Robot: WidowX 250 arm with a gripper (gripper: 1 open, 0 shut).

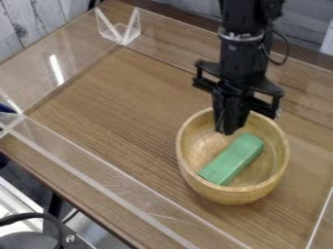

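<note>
My gripper (232,124), black, hangs from the top right just over the back rim of a round beige bowl (193,165). Its lower tip is dark, and whether anything is between the fingers is hard to make out; it looks shut. In the bowl lies a green rectangular block (235,159), apart from the gripper.
The wooden table (104,117) is mostly clear to the left of the bowl. A clear plastic piece (120,29) stands at the back left edge. A black cable lies at the lower left, beyond the table.
</note>
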